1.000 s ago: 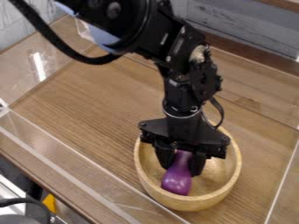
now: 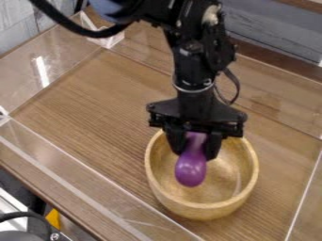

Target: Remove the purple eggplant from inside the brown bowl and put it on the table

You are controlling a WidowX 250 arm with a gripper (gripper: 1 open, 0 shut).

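The purple eggplant [image 2: 190,168] hangs nearly upright in my gripper [image 2: 195,146], which is shut on its upper end. Its lower end shows against the inside of the brown bowl [image 2: 242,193], and its top is hidden between the dark fingers. The bowl stands on the wooden table [image 2: 88,104], right of the middle in the camera view. My gripper covers the bowl's far rim. Whether the eggplant still touches the bowl's floor is hard to tell from this angle.
Bare table stretches to the left of the bowl and behind it. A low clear ledge [image 2: 75,193] runs along the left front edge. A grey wall [image 2: 270,24] closes off the back right.
My gripper has risen, and the eggplant has moved up with it, now standing more upright. More of the bowl's floor shows beneath it. The bowl has hardly moved.
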